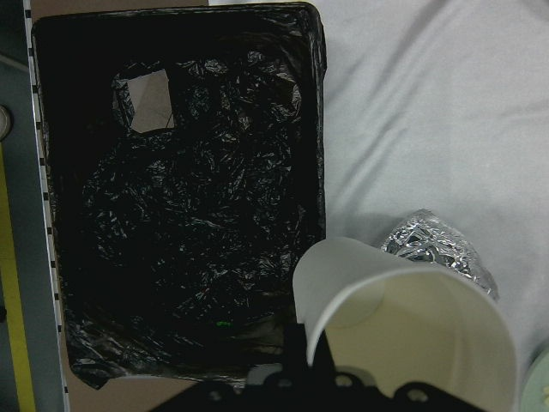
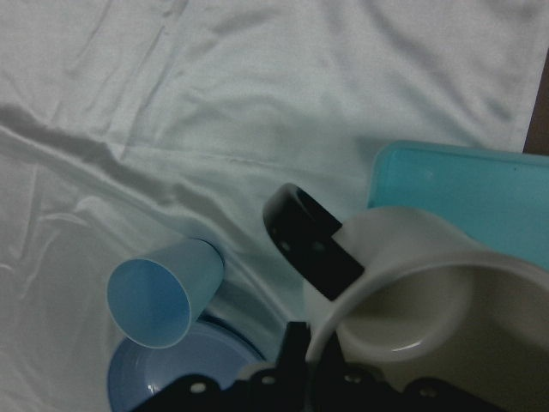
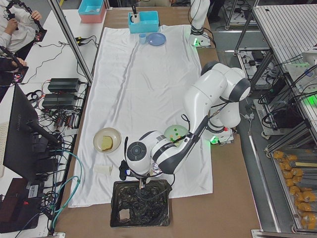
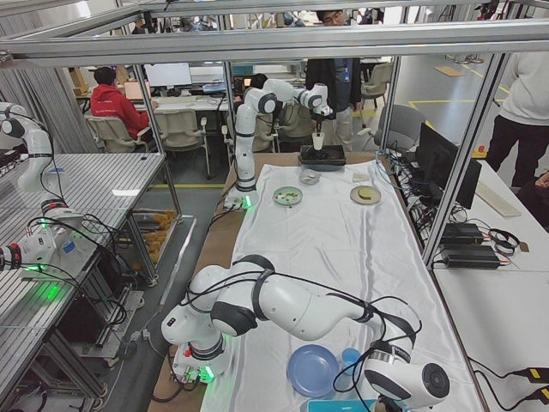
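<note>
In the left wrist view my left gripper is shut on the rim of a white cup (image 1: pixel 403 335), above the edge of a black bag-lined bin (image 1: pixel 171 206). A crumpled foil piece (image 1: pixel 433 240) lies on the cloth beside the bin. In the right wrist view my right gripper is shut on a white mug (image 2: pixel 403 232) with a dark handle, over a light-blue tray (image 2: pixel 463 184). A blue cup (image 2: pixel 163 292) and a blue plate (image 2: pixel 146 386) are beside it.
A cream plate with a yellow item (image 3: pixel 106 143) and a green plate with small pieces (image 4: pixel 288 196) sit on the white cloth (image 3: pixel 133 84). The cloth's middle is clear. A monitor (image 3: pixel 22 134) stands on the side desk.
</note>
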